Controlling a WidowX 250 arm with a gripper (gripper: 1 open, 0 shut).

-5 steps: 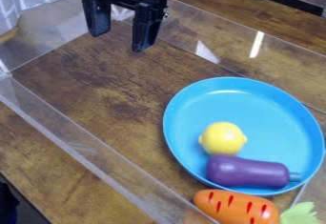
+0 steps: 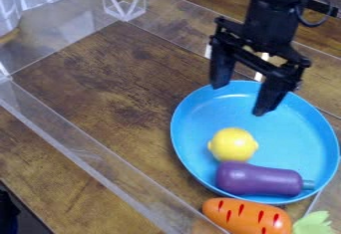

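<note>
My black gripper hangs over the back part of a blue plate, its two fingers spread apart with nothing visible between them. On the plate sit a yellow lemon and, in front of it, a purple eggplant. An orange toy carrot with red stripes and a pale green top lies outside the plate at the bottom right.
Clear plastic walls border the wooden work surface. The wood to the left of the plate is bare.
The gripper has moved right and toward the viewer, from over the bare wood at the upper left to over the plate. The objects have not moved.
</note>
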